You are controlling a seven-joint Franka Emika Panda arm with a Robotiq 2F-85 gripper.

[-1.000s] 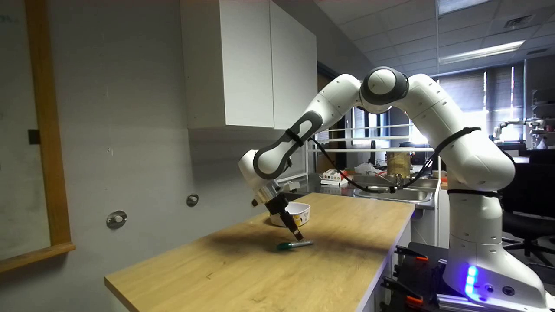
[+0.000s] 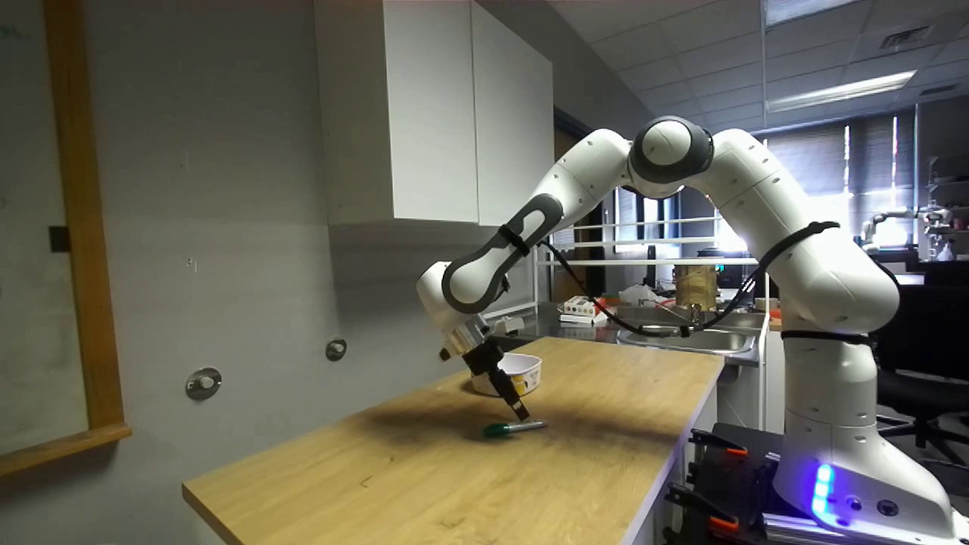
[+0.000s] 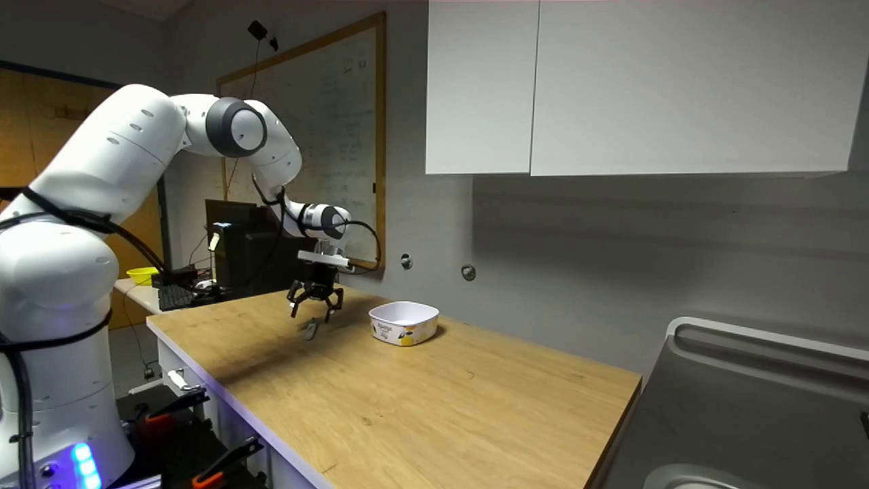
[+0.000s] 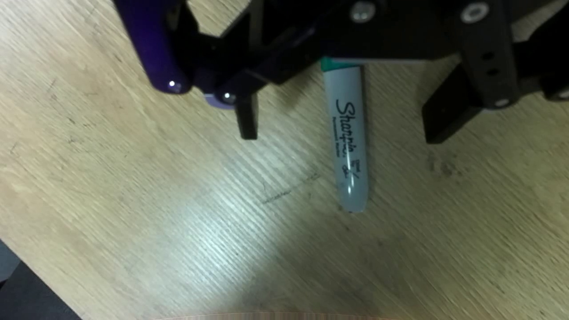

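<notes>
A grey Sharpie marker (image 4: 349,144) with a green cap lies flat on the wooden table, its cap end partly hidden behind the gripper body in the wrist view. My gripper is open above it, one finger well to either side and nothing between the fingers but bare table and the marker below. In exterior view 1 the marker (image 2: 514,428) lies just under the fingertips. A white bowl with a lemon print (image 3: 404,322) stands on the table beside the gripper (image 3: 316,308), near the wall.
The wooden table (image 3: 456,391) is otherwise clear. White cupboards (image 2: 431,109) hang on the wall above it. A sink (image 2: 704,341) lies beyond the far end of the table in exterior view 1.
</notes>
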